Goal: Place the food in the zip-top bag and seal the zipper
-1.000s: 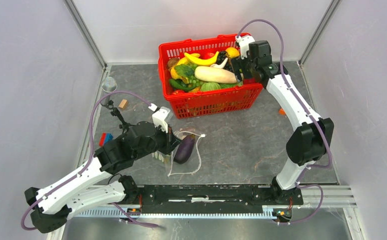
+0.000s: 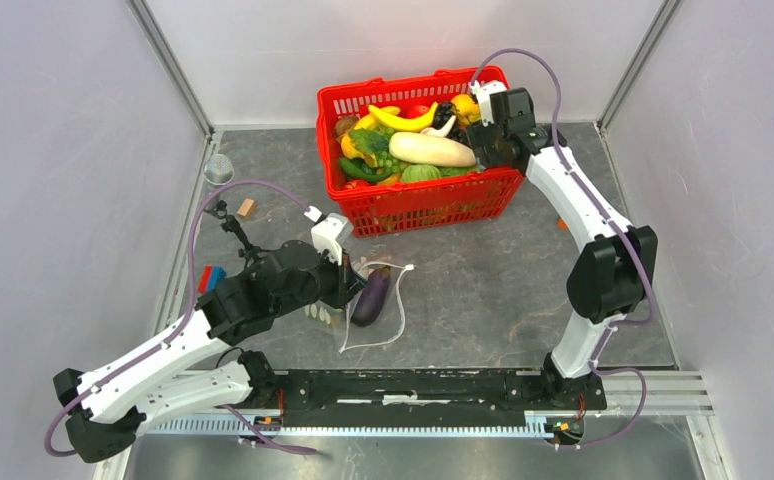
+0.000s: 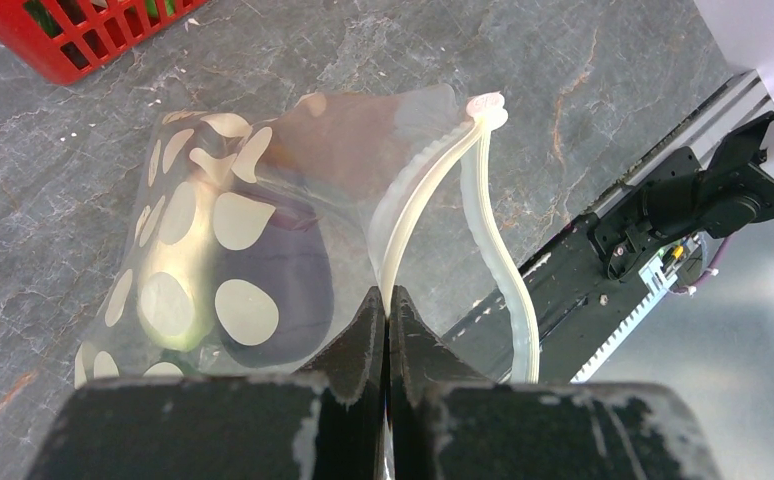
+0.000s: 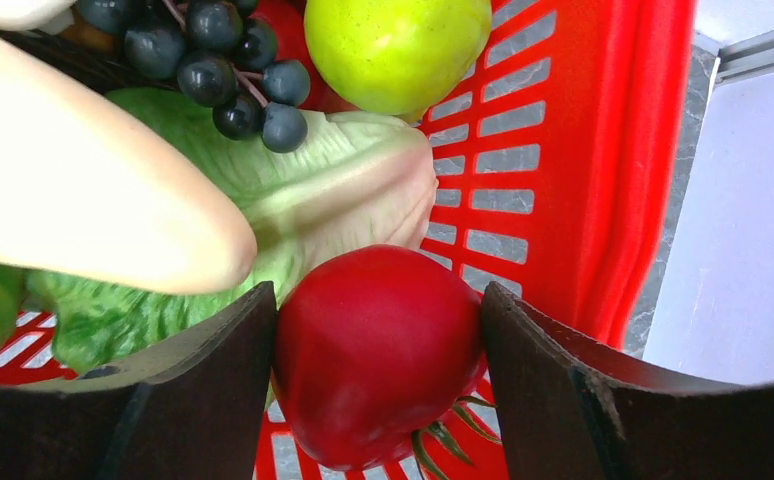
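Observation:
The clear zip top bag (image 3: 343,240) lies on the counter with a dark eggplant (image 2: 371,295) and a pale yellow-green item (image 3: 173,310) inside. My left gripper is shut on the bag's zipper edge; the other zipper strip curves away to the right. In the red basket (image 2: 423,205), my right gripper has its fingers either side of a red tomato (image 4: 373,350), touching or nearly touching it; whether it is firmly held is unclear.
The basket holds bananas, a long pale squash (image 4: 93,190), dark grapes (image 4: 208,75), lettuce and other produce. A metal cup (image 2: 218,169) and small blocks stand at the left. The counter right of the bag is clear.
My right arm has shifted slightly left over the basket's right end. My left gripper has moved slightly right with the bag edge.

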